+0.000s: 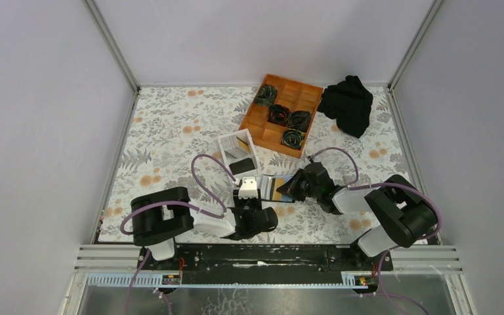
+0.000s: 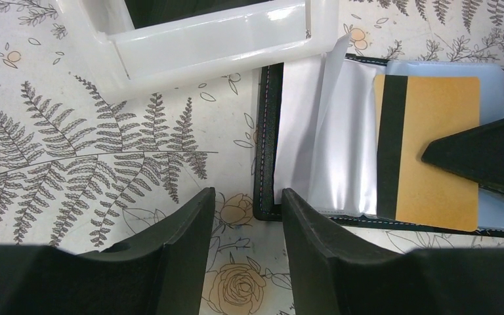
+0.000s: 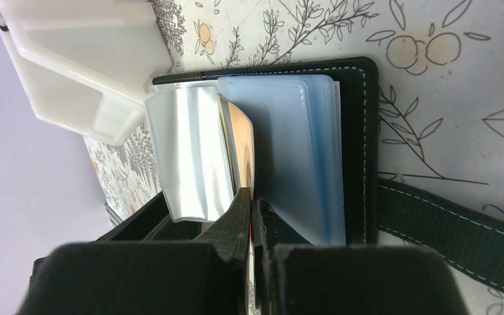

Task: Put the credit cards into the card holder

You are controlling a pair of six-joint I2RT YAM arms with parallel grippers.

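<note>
The open card holder (image 2: 269,138) lies near the front centre, with clear sleeves, a blue sleeve (image 3: 289,144) and a tan card (image 2: 436,105) with a dark stripe among them. My right gripper is shut at the tan card's edge in the sleeves; whether anything thin is between its tips cannot be told. My left gripper stands part open just in front of the holder's left edge, nothing between its fingers. A white tray (image 1: 256,157) with cards in it sits just behind the holder's left end.
A wooden organizer (image 1: 257,121) with coiled cables stands behind, and a black cloth (image 1: 346,105) lies at the back right. The table's left side is clear.
</note>
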